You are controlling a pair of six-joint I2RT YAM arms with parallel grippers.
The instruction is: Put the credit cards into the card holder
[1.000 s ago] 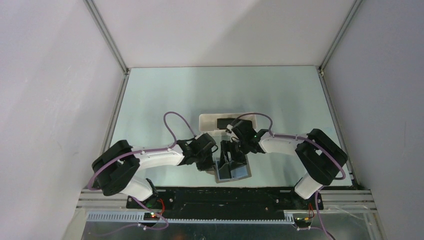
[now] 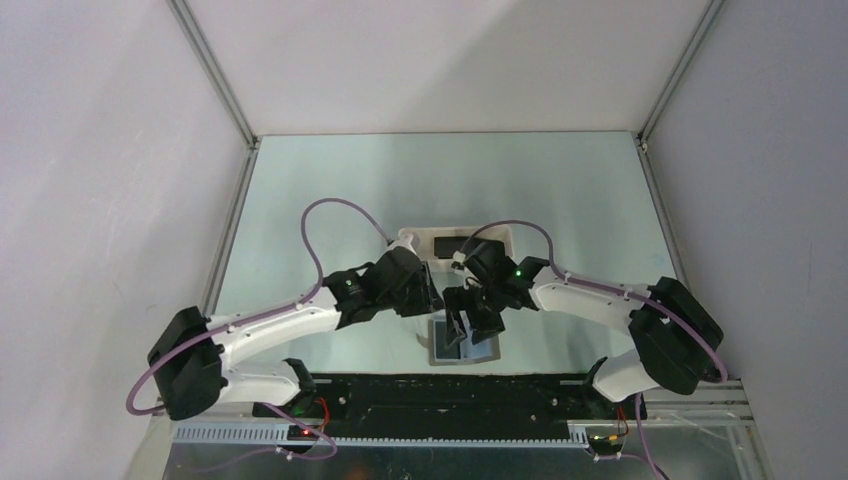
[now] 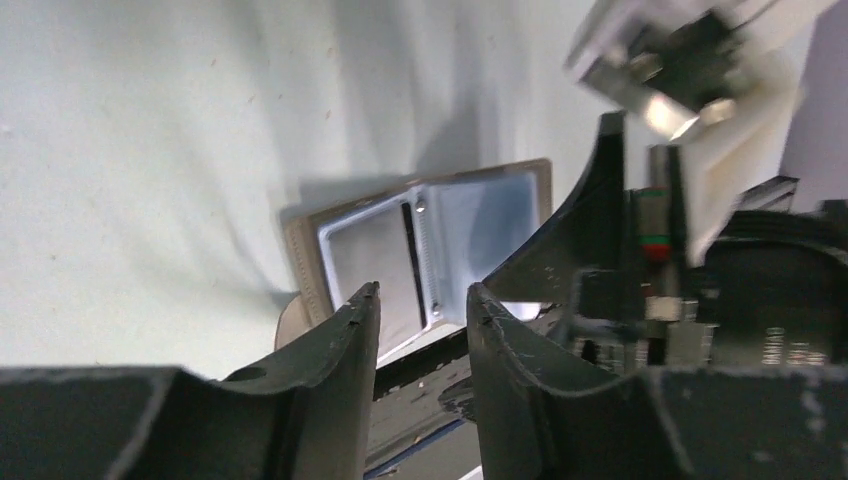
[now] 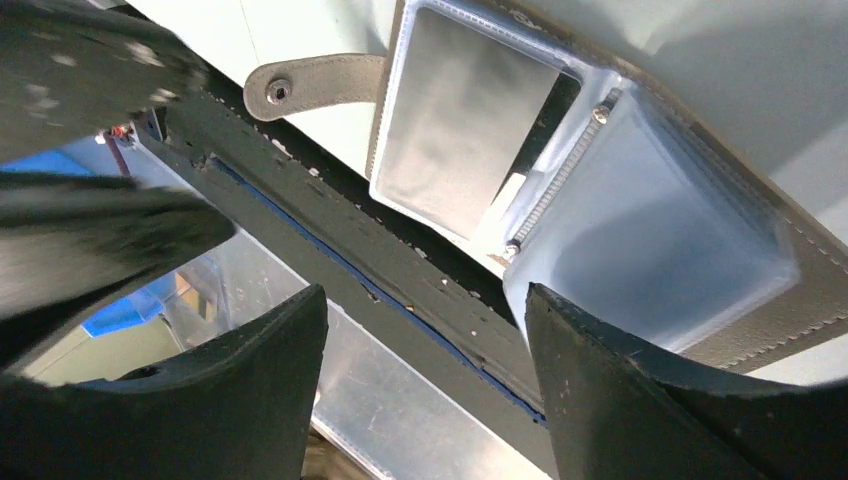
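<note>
The card holder (image 2: 438, 358) lies spread out near the table's front edge, a brown-edged booklet with clear sleeves and a strap (image 4: 325, 85). A grey panel with a dark strip fills one sleeve (image 4: 465, 120); the other page (image 4: 650, 230) looks bluish and clear. Above the holder, my right gripper has its fingers apart, nothing visible between them. My left gripper stands open and empty, up and to the left of the holder. Behind both arms, a black card-like piece (image 2: 453, 246) lies in a white tray (image 2: 418, 243).
The two grippers are close together over the front middle of the table. A dark rail (image 2: 450, 400) runs along the front edge. Both sides and the back of the table (image 2: 330, 170) are otherwise clear.
My left gripper has risen and moved back from the holder's left edge. The right gripper has shifted slightly, its arm's elbow swinging outward and forward. The holder has stayed nearly in place.
</note>
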